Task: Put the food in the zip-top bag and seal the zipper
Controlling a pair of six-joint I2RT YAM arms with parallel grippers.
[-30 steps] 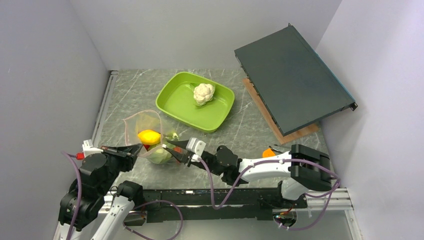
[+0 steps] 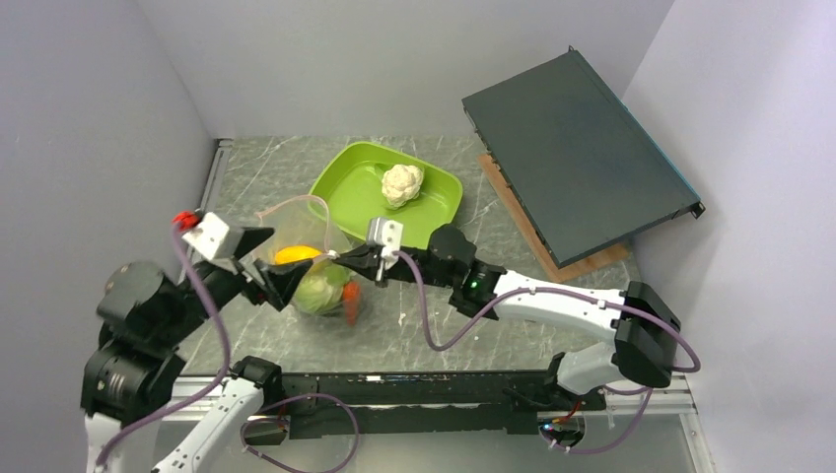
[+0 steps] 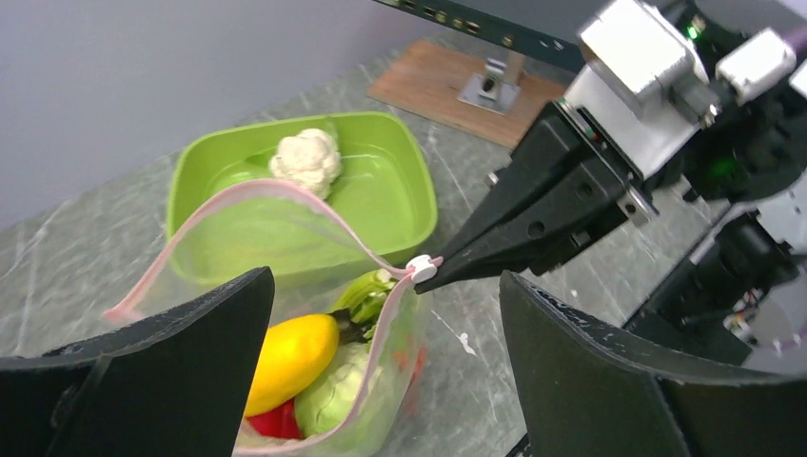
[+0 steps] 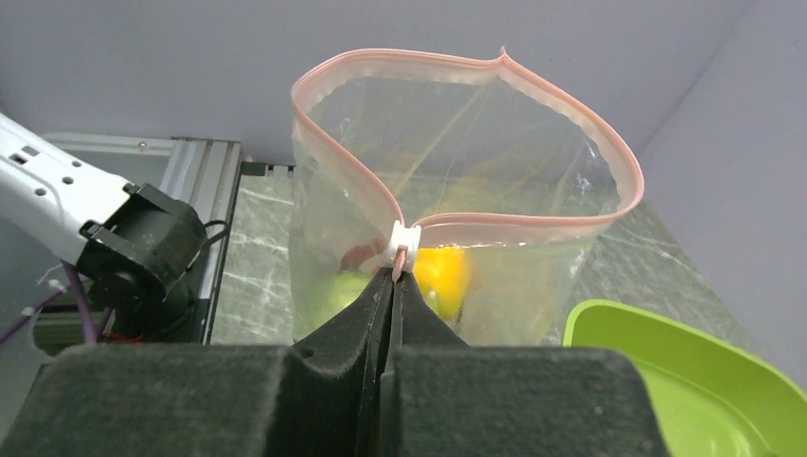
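Observation:
A clear zip top bag (image 4: pixel 533 267) stands with its pink-edged mouth open wide. Inside are a yellow vegetable (image 3: pixel 290 362), a cabbage (image 2: pixel 318 293), and something red (image 3: pixel 274 420). At one corner of the mouth sits the white zipper slider (image 4: pixel 403 240); my right gripper is shut on the pink zipper end just beside it. My left gripper (image 2: pixel 288 250) is open over the bag's near left side, its fingers (image 3: pixel 181 352) spread with the bag's mouth visible beyond and between them. A white cauliflower (image 2: pixel 401 184) lies in the green tray (image 2: pixel 340 181).
A large dark panel (image 2: pixel 582 148) on a wooden base (image 2: pixel 527 222) stands at the back right. The tray is close behind the bag. Bare marble tabletop (image 2: pixel 424 335) shows in front of the right arm.
My left gripper has swung up over the bag with its fingers open. The right gripper's fingers came together at the zipper end and moved slightly up.

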